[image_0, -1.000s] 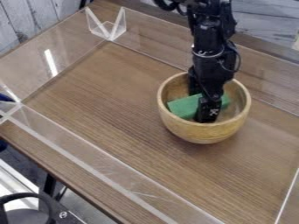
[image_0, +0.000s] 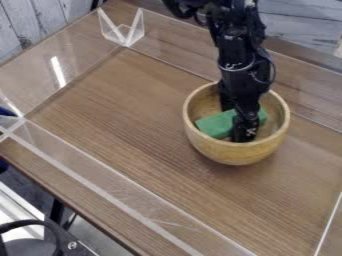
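A wooden bowl (image_0: 234, 152) sits on the wooden table (image_0: 120, 140), right of centre. A green object (image_0: 217, 126) lies inside it. My black gripper (image_0: 243, 128) reaches down from the top into the bowl, over the green object and partly covering it. The fingertips are dark and hard to make out, so whether they touch or hold it is unclear.
The left and front of the table are clear. A clear acrylic V-shaped stand (image_0: 122, 31) is at the back left. A dark curved object (image_0: 30, 228) shows at the lower left corner, beside the table's edge.
My gripper has shifted slightly to the right within the bowl, still covering part of the green object. The bowl stays in nearly the same place.
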